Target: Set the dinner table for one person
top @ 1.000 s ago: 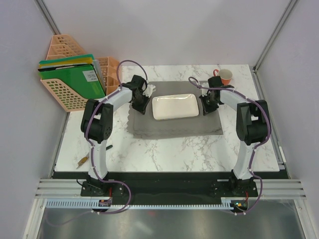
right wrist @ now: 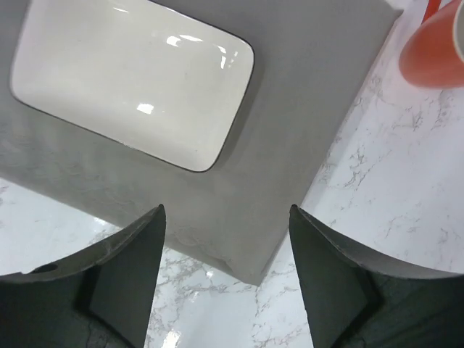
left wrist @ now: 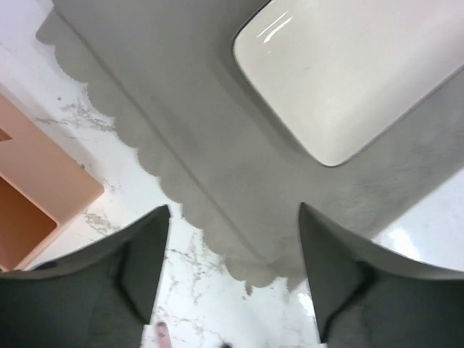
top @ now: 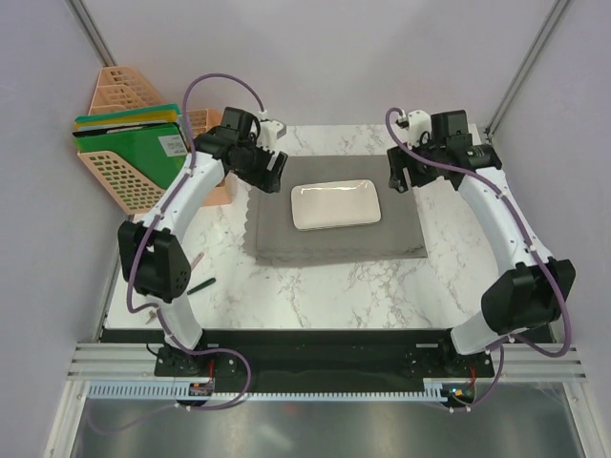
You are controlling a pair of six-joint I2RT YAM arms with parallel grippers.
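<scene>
A white rectangular plate (top: 335, 205) lies flat on a grey placemat (top: 329, 250) with a scalloped left edge. My left gripper (top: 274, 174) hangs open above the mat's left side, apart from the plate; nothing is between its fingers in the left wrist view. Above the mat's right side, my right gripper (top: 399, 172) is likewise open and empty. An orange-red cup (right wrist: 435, 52) stands beyond the mat at the upper right of the right wrist view; the right arm hides it from above. A dark-handled utensil (top: 201, 285) lies on the left, partly covered by the left arm.
Peach baskets (top: 119, 181) holding a green folder (top: 143, 153) and other files fill the back left, close to the left arm. Bare marble tabletop (top: 325, 296) lies in front of the mat and along its right side.
Both grippers have risen away from the plate's short sides and opened wider, appearing larger and farther back from above. The plate has not moved. The right arm now covers the cup.
</scene>
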